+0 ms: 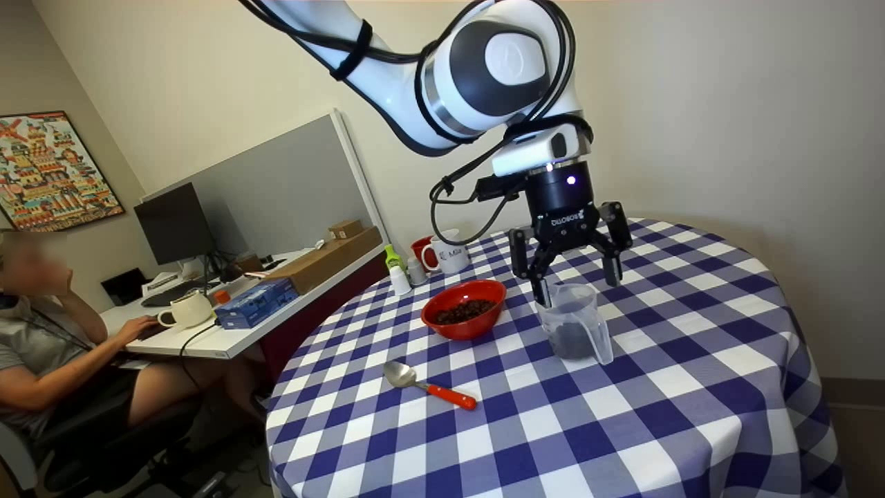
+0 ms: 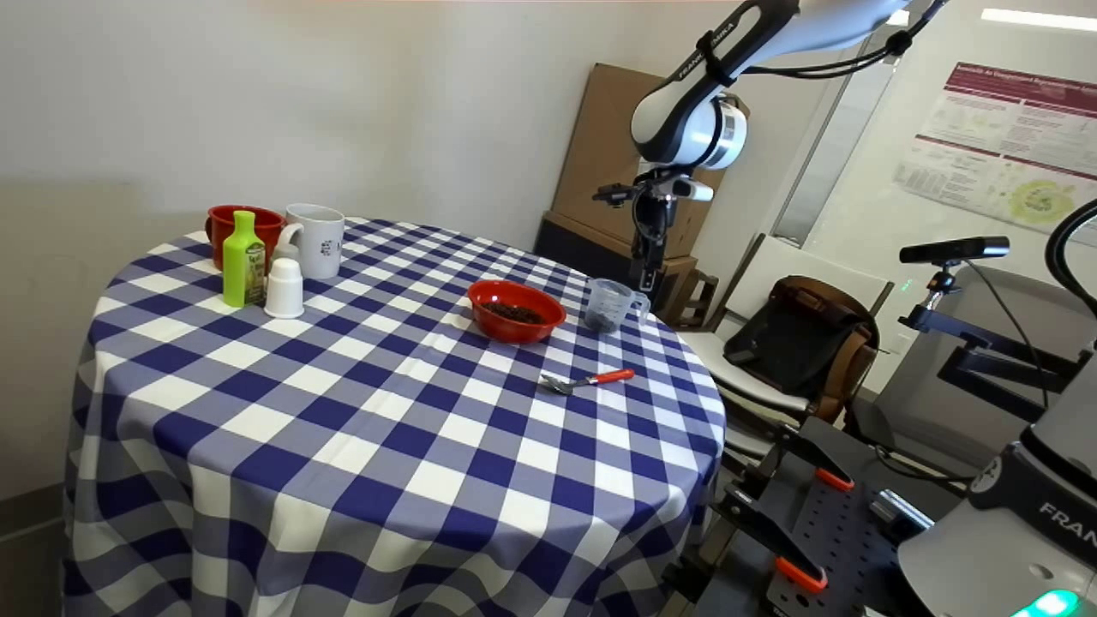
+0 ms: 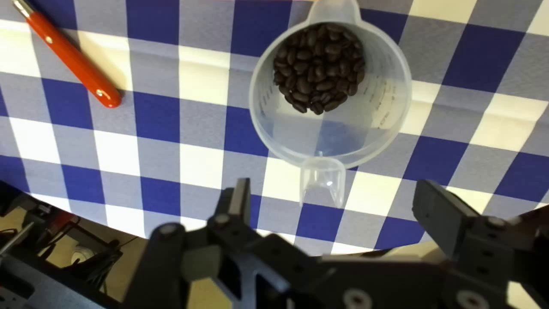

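Observation:
A clear plastic measuring cup (image 3: 329,136) stands upright on the checked tablecloth, dark coffee beans (image 3: 319,67) gathered at one side of its bottom. Its handle (image 3: 323,180) points toward my gripper in the wrist view and lies across the gap between the fingers, lower than them. The fingers are wide apart and touch nothing that I can see. In the first exterior view the gripper (image 1: 578,286) hangs fingers down over the cup (image 1: 572,324). A red bowl (image 1: 464,311) with dark beans in it sits beside the cup.
A spoon (image 1: 452,397) with a red handle lies in front of the bowl. At the table's far side stand a green bottle (image 2: 243,259), a white shaker (image 2: 284,288), a white mug (image 2: 315,242) and a red mug (image 2: 262,226). Much of the cloth is clear.

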